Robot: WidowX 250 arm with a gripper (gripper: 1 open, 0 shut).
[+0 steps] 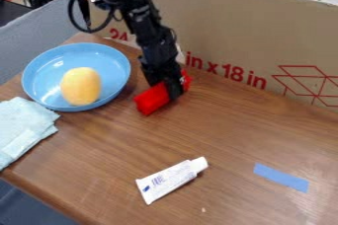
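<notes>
My black gripper (166,77) is lowered onto a red object (153,98) on the wooden table, shut on it from above; the fingertips are partly hidden against it. The red object lies at an angle just right of a blue plate (115,63), which holds a yellow rounded item (81,86). A white tube (171,181) lies near the front of the table.
A folded pale cloth (20,130) lies at the left edge. A blue tape strip (282,178) is on the right. A cardboard wall (264,32) closes off the back. The middle and right of the table are clear apart from the white tube and the blue tape strip.
</notes>
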